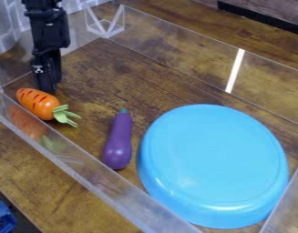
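The black gripper [46,73] hangs at the upper left inside the clear-walled enclosure, just above and behind an orange toy carrot [39,103] with green leaves. Whether its fingers are open or shut is hard to make out. A purple toy eggplant [118,141] lies near the middle, and a large upturned blue dish or lid [212,164] fills the lower right.
Transparent walls [104,25] bound the wooden floor [163,82], whose upper middle is clear. A blue object [0,217] sits outside at the lower left corner.
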